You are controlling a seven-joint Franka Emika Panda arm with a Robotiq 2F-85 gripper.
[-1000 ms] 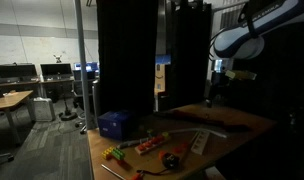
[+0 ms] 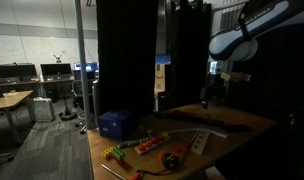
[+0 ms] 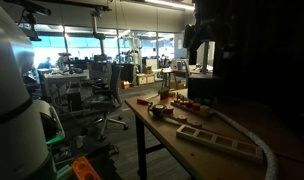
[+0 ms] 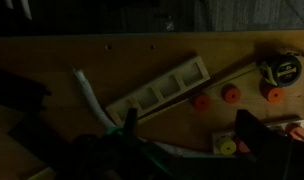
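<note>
My gripper is open above the table, its dark fingers wide apart at the bottom of the wrist view, with nothing seen held between them. A pale slotted wooden bar (image 4: pixel 157 90) lies flat on the table, ahead of the fingers in that view. To its right are a few loose red round pieces (image 4: pixel 200 102) and a dark tape measure (image 4: pixel 281 68). A second wooden holder (image 4: pixel 277 127) with round pieces is partly hidden by the right finger. In the first exterior view the gripper (image 2: pixel 213 94) hangs well above the tabletop.
A long pale curved strip (image 3: pixel 244 133) lies beside the slotted bar. A blue box (image 2: pixel 116 124) stands at the table's left side, near a green and yellow-red item (image 2: pixel 114 154). The table edge (image 4: pixel 152 37) crosses the wrist view's upper part. Dark curtains hang behind.
The arm's wrist and gripper have shifted slightly in the first exterior view. Things on the table have stayed where they were.
</note>
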